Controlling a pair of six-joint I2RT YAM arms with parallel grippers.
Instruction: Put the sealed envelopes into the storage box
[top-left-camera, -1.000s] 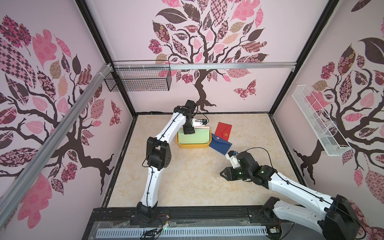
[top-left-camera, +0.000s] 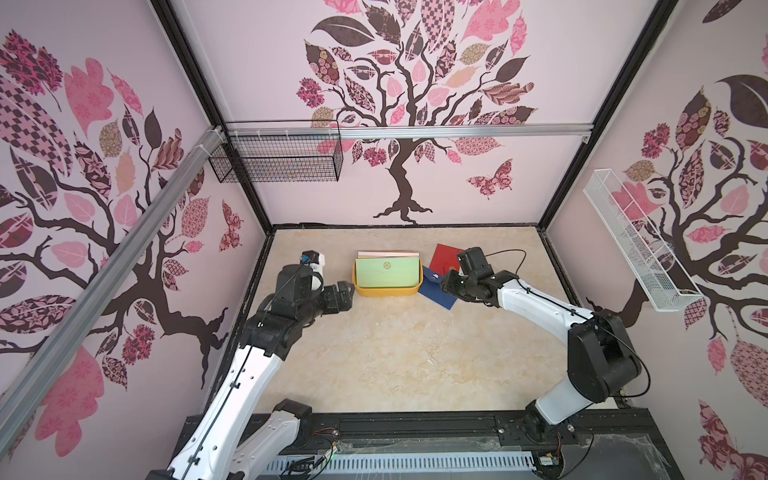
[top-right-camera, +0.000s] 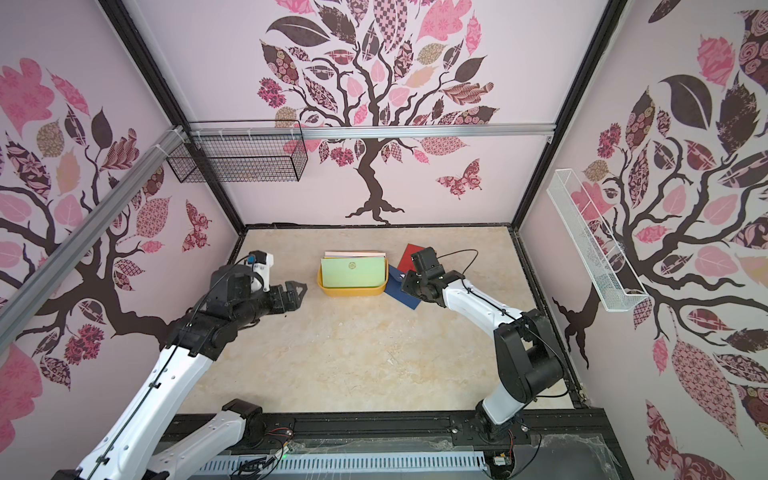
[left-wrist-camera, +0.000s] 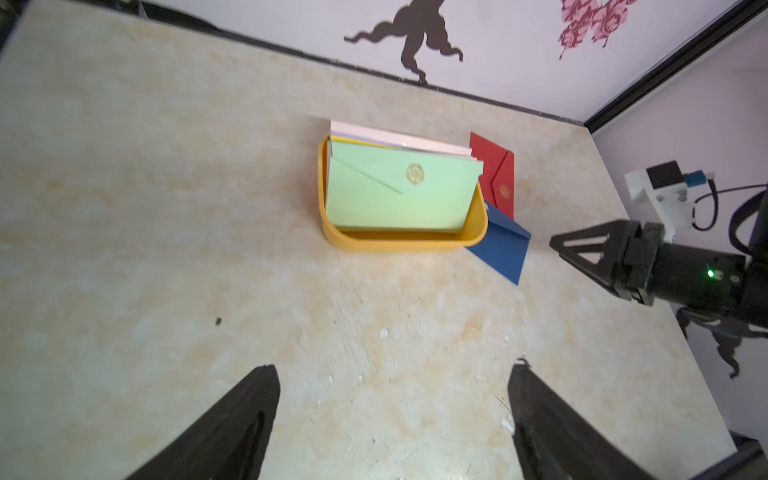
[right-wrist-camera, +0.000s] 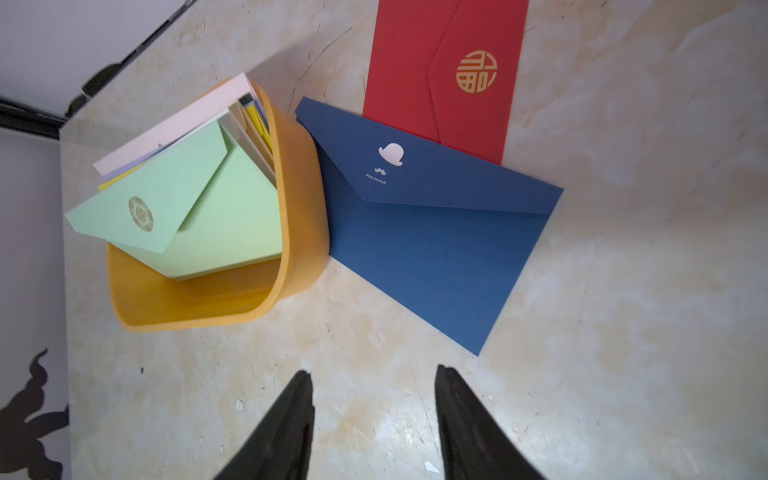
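A yellow storage box (top-left-camera: 387, 292) stands toward the back of the table, holding a mint-green envelope (right-wrist-camera: 228, 216) in front of several others. Against its right side lies a dark blue envelope (right-wrist-camera: 424, 248), flat on the table and overlapping a red envelope (right-wrist-camera: 448, 76) behind it. My right gripper is open above the table by the blue envelope's near edge, its fingers empty. To the left of the box, raised over the table, my left gripper also stands open and empty.
A black wire basket (top-left-camera: 280, 156) hangs at the back left and a white one (top-right-camera: 598, 240) on the right wall. The table's front half (top-left-camera: 384, 360) is clear.
My left arm has drawn back from over the box, out to its left. My right arm has moved from the front right up to the blue envelope. The envelopes and box have not moved.
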